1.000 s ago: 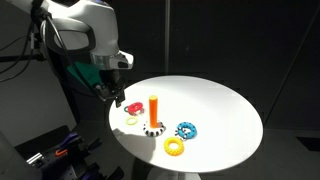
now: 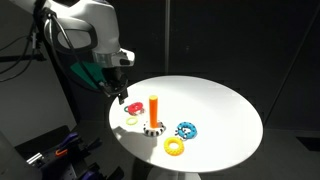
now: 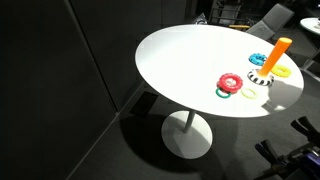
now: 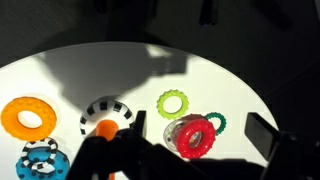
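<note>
An orange post (image 2: 154, 110) stands upright on the white round table, a black-and-white ring (image 2: 154, 129) around its foot. My gripper is open, its dark fingers wide apart with nothing between them. In the wrist view a red ring (image 4: 196, 138) lies below the gap between the fingers, overlapping a pale clear ring and a teal beaded ring (image 4: 217, 122). A light green ring (image 4: 173, 103) lies apart, close by. On the post's other side are an orange-yellow ring (image 2: 174, 146) and a blue ring (image 2: 187, 130), partly under another black-and-white ring (image 4: 38, 154).
The white table (image 3: 185, 58) is bare over its far half. Its rim runs close to the red and green rings, with dark floor beyond. The table stands on a single pedestal (image 3: 187, 135).
The arm has shifted only very slightly at the table's left side. The post and rings lie where they were.
</note>
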